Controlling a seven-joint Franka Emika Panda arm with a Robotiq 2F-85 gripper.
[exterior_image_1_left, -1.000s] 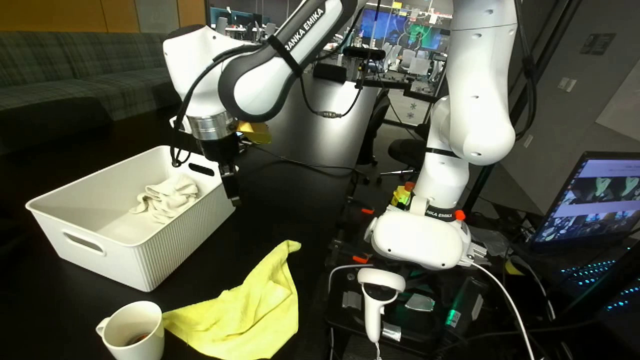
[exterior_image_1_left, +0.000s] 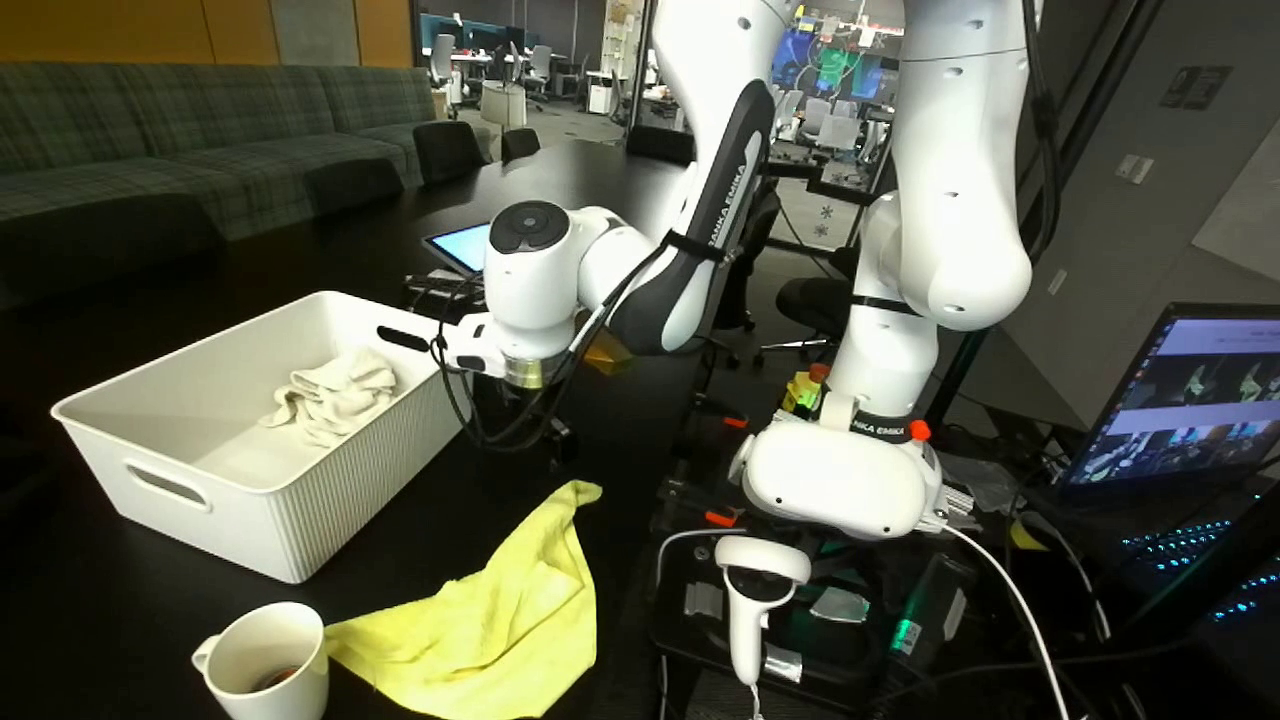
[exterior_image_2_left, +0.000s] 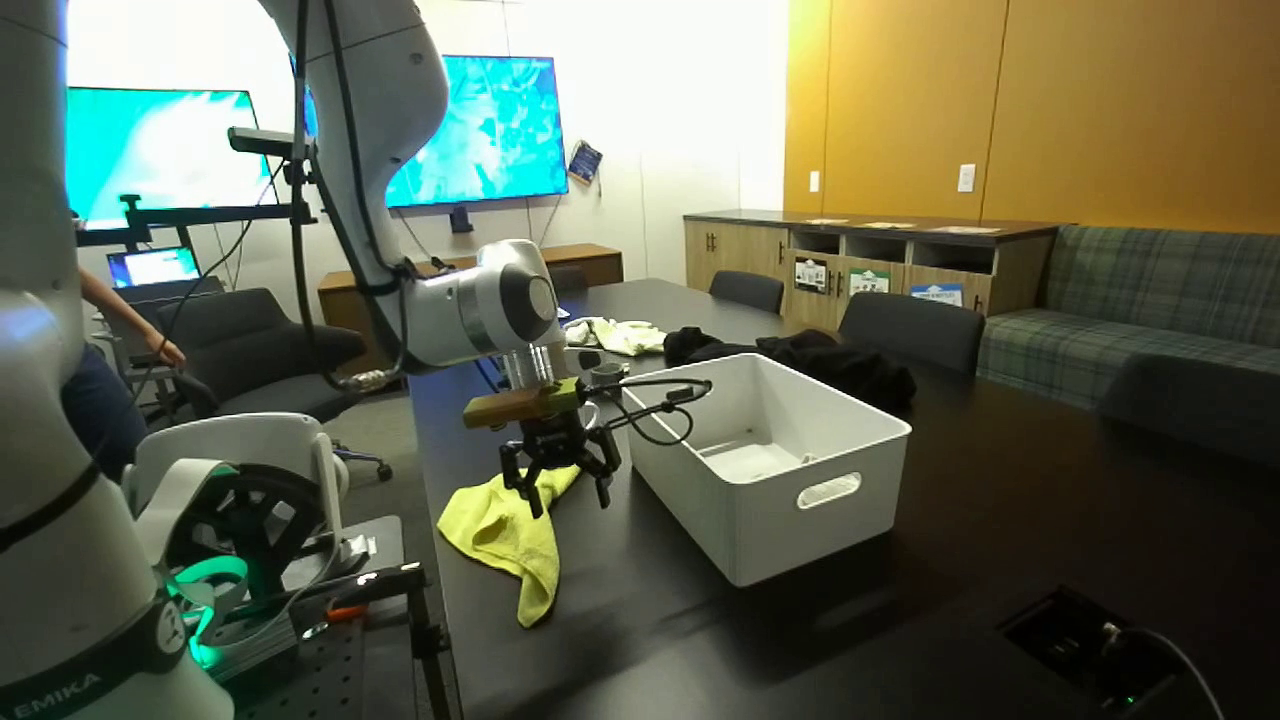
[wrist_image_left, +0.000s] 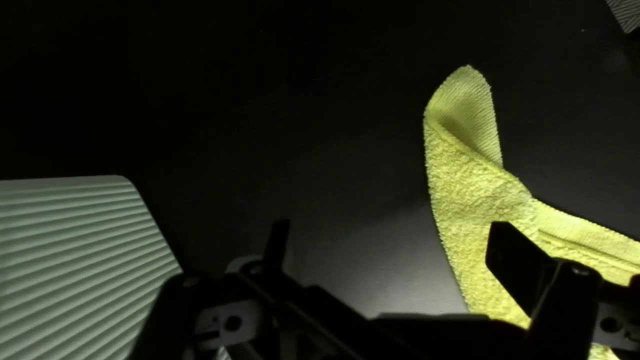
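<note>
A yellow cloth (exterior_image_1_left: 516, 618) lies spread on the dark table, one corner folded over in the wrist view. My gripper (exterior_image_2_left: 570, 492) hangs above the table between this cloth and the white bin (exterior_image_2_left: 810, 536), pointing down. Its fingers stand wide apart, open and empty. In the wrist view the right finger (wrist_image_left: 520, 264) overlaps the cloth (wrist_image_left: 474, 198) from above, and the left finger is nearer the bin's ribbed wall (wrist_image_left: 72, 264). Inside the bin rests a crumpled whitish cloth (exterior_image_1_left: 336, 396).
A white mug (exterior_image_1_left: 270, 660) with something dark inside stands beside the yellow cloth. Behind the bin lies a black heap of fabric (exterior_image_2_left: 828, 360), and a pale cloth (exterior_image_2_left: 612, 336) is farther back. Bare table surrounds the bin's near side.
The arm has swung away from above the bin's far edge, to the right and lower in exterior view 1. The cloths, bin and mug have stayed in place.
</note>
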